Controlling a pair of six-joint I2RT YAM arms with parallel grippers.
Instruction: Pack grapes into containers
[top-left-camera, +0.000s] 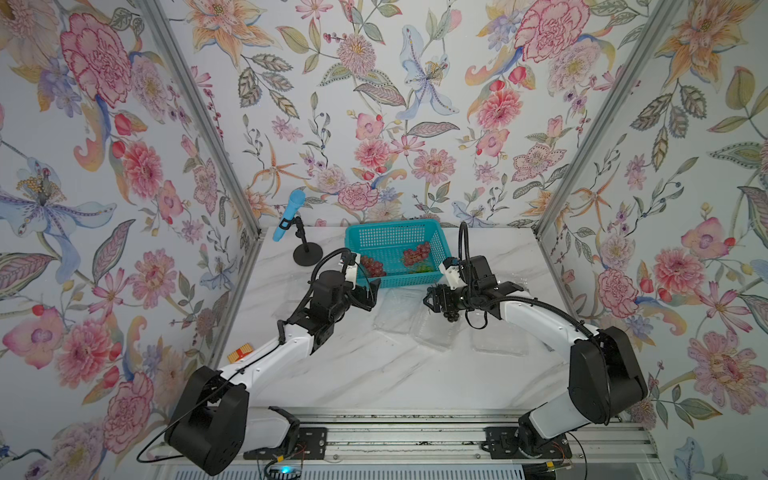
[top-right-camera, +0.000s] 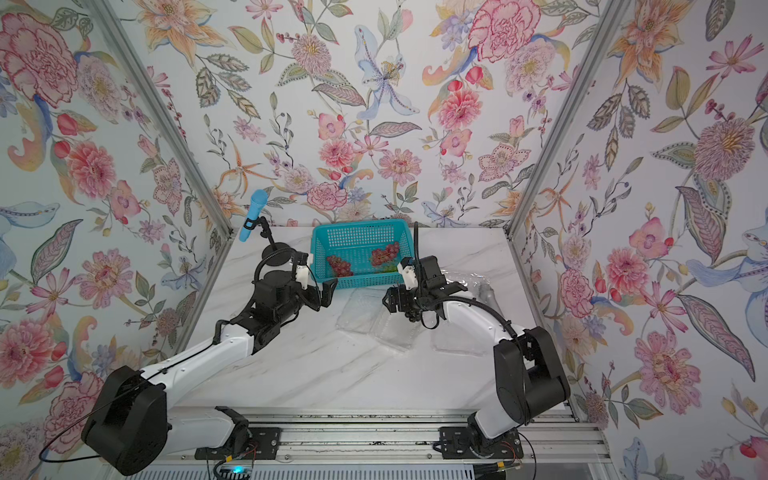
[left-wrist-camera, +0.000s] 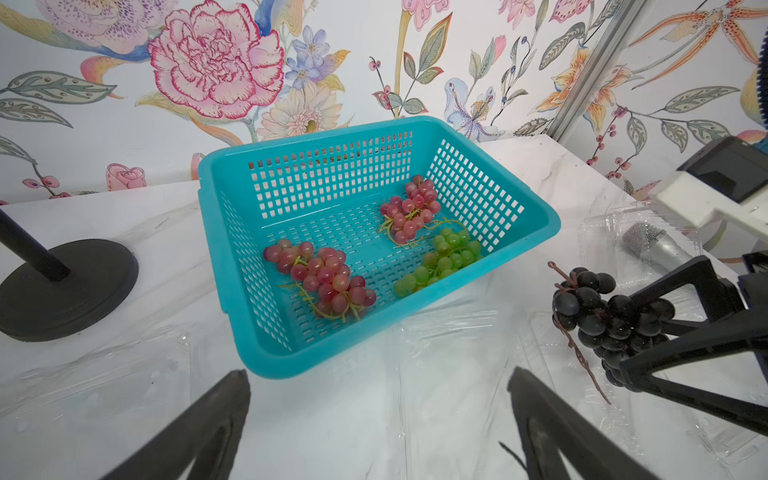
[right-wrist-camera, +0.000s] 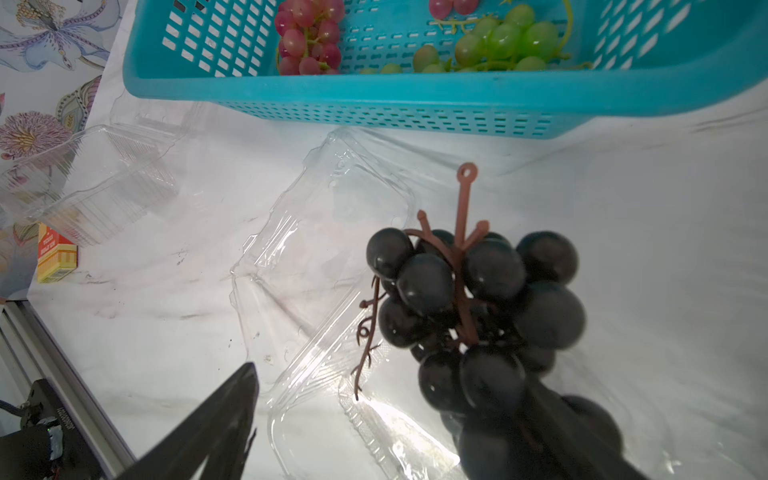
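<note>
My right gripper has its fingers apart, with a bunch of black grapes (left-wrist-camera: 600, 316) at its fingers. In the right wrist view those black grapes (right-wrist-camera: 464, 312) overlap the right-hand finger, while the left-hand finger (right-wrist-camera: 216, 424) stands clear of them. Beneath lies a clear open container (right-wrist-camera: 328, 264); whether the grapes touch it I cannot tell. Two red bunches (left-wrist-camera: 324, 276) (left-wrist-camera: 410, 209) and one green bunch (left-wrist-camera: 440, 260) rest in the teal basket (left-wrist-camera: 220, 264). My left gripper hangs open and empty in front of the basket.
More clear containers lie on the table, one at the right (top-left-camera: 500, 340) and one at the left (left-wrist-camera: 96, 384). A black stand (top-left-camera: 306, 253) holding a blue object is left of the basket. The front of the table is bare but for a small yellow and orange box at the left.
</note>
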